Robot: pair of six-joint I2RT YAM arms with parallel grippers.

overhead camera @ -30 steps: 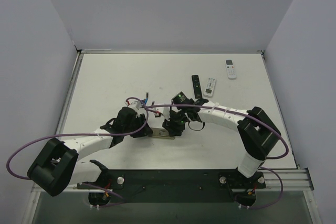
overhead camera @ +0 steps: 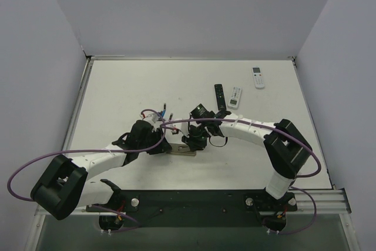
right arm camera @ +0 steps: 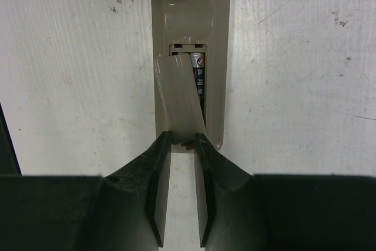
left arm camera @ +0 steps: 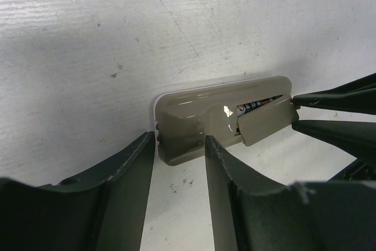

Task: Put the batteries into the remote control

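Observation:
The remote [left arm camera: 194,121] lies back-up on the table between my grippers. Its battery cover [right arm camera: 179,95] sits askew over the compartment, where a battery [right arm camera: 198,72] shows along one side. My left gripper is at one end of the remote, fingers part open and apart over that end. My right gripper is at the cover's end, its fingertips on either side of that end, part open; whether they grip it is hard to tell. In the top view both grippers [overhead camera: 164,142] [overhead camera: 197,144] meet low over the remote.
A black remote [overhead camera: 220,95], a white remote [overhead camera: 235,97] and another white remote [overhead camera: 258,77] lie at the back right. Small items [overhead camera: 164,109] lie just behind the left gripper. The back left of the table is clear.
In the top view my right gripper has shifted very slightly to the left; the left arm looks still.

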